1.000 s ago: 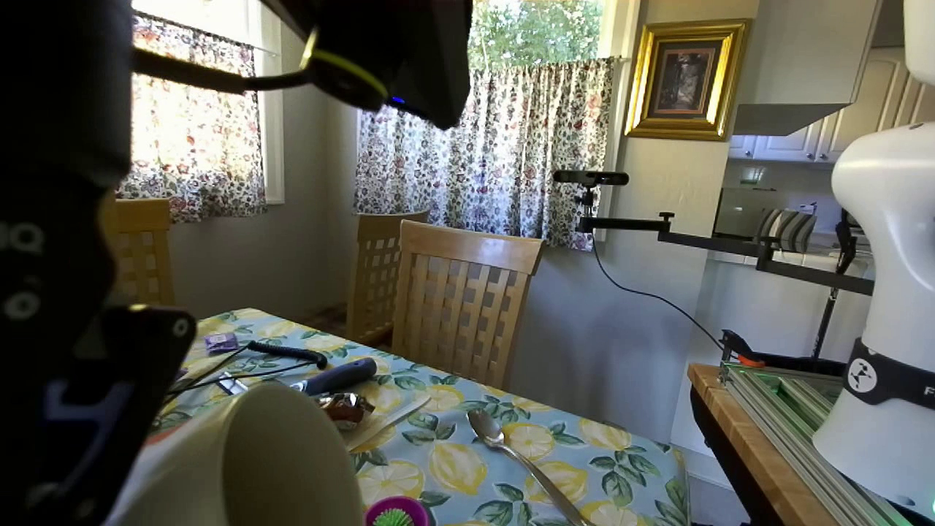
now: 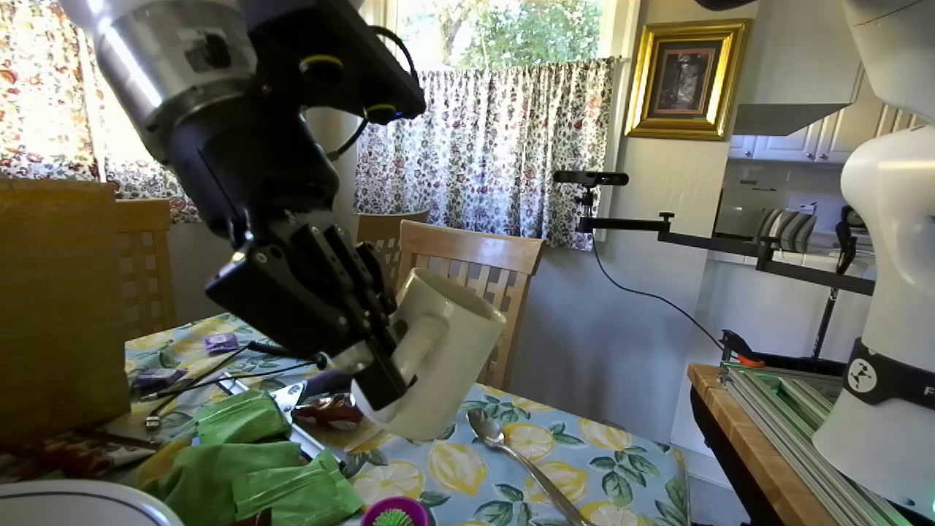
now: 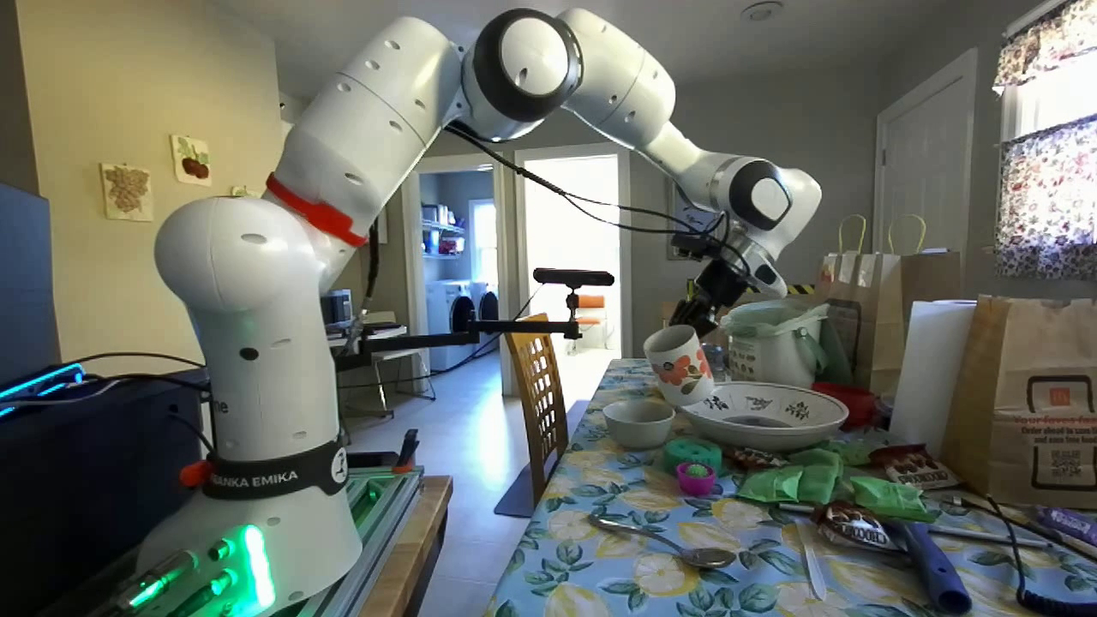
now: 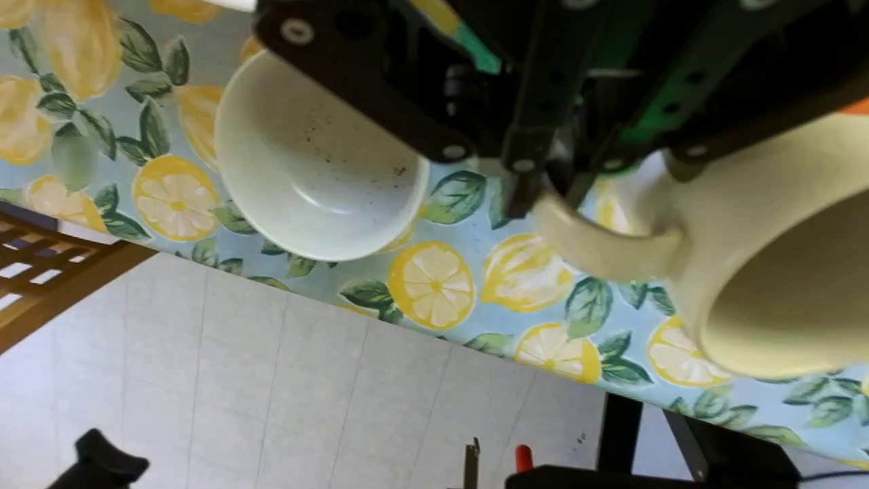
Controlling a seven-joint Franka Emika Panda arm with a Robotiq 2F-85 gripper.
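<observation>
A white mug [image 2: 464, 355] with an orange flower print [image 3: 686, 367] hangs tilted above the table, and my gripper is shut on its handle [image 4: 607, 248]. In the wrist view the mug [image 4: 745, 204] extends to the right of the fingers, its opening facing partly toward the lower right. Exterior view 1 shows one black finger [image 2: 383, 378] against the handle, the mug body beyond it. Whatever lies inside the mug cannot be seen. To the left in the wrist view is a small white bowl [image 4: 318, 163], with dark specks inside.
Beside the small bowl stands a large patterned bowl [image 3: 766, 430], with a lidded white bin [image 3: 763, 350] behind. Green packets [image 2: 254, 469], a pink cup [image 3: 696, 479] and a spoon [image 2: 526, 464] lie on the lemon tablecloth. Paper bags [image 3: 1039, 401] line one side.
My gripper and the mug have moved away from the exterior view 1 camera, and the mug now appears higher and farther right there. The mug stays in the gripper.
</observation>
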